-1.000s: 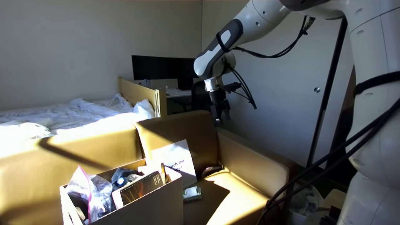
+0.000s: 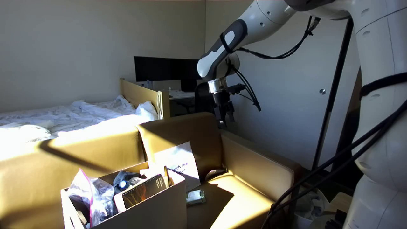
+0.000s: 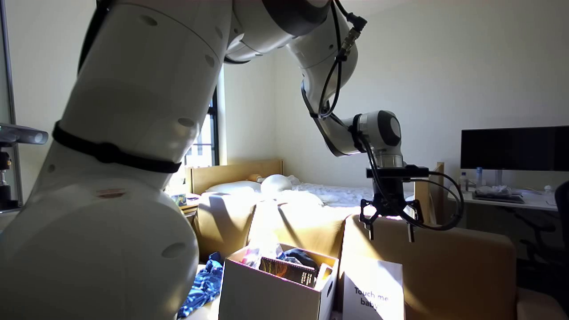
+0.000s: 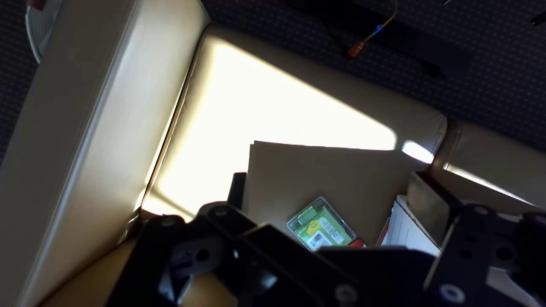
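Observation:
My gripper (image 3: 390, 236) hangs high above the sofa, pointing down, its two fingers wide apart with nothing between them. In the wrist view its dark fingers fill the bottom edge. A small clear case with a green label (image 4: 322, 225) lies on the shaded sofa seat below, also visible as a pale green case (image 2: 195, 196) beside the box in exterior view 1. The white box (image 2: 152, 208) stands on the sofa, holding a dark spiral notebook (image 2: 144, 190), a plastic bag with a pink seal (image 2: 93, 192) and dark cloth. Against the backrest leans a white sign (image 3: 373, 288).
The sofa's armrest (image 2: 257, 156) bounds the seat on the right in exterior view 1. Behind the sofa are a bed (image 2: 87, 110) and a desk with a monitor (image 3: 514, 147). Sunlit seat beside the green case is bare. A dark object (image 2: 215, 174) sits in the seat's back corner.

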